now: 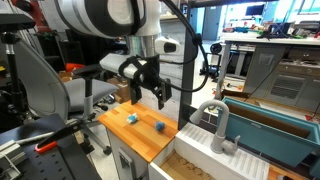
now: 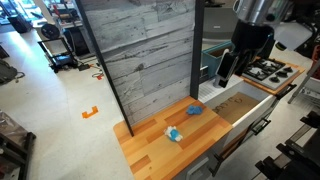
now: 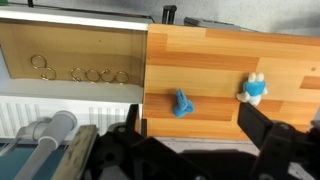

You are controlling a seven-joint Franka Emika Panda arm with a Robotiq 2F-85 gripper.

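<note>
My gripper [image 1: 149, 99] hangs above the wooden counter, open and empty. In the wrist view its dark fingers stand wide apart, with a small blue object [image 3: 182, 103] on the counter seen between them. A white and light-blue figure, perhaps a plush toy [image 3: 253, 88], lies on the same wood, further right in that view. Exterior view 2 has the blue object [image 2: 193, 110] near the counter's back edge and the toy [image 2: 174, 134] closer to the front. Neither is touched by the gripper.
Beside the counter [image 1: 145, 141] a drawer [image 3: 92, 41] stands open, with several ring shapes on its floor. Past it are a grey faucet [image 1: 220, 125] and a teal basin [image 1: 262, 130]. A grey plank wall [image 2: 165, 58] rises behind the counter.
</note>
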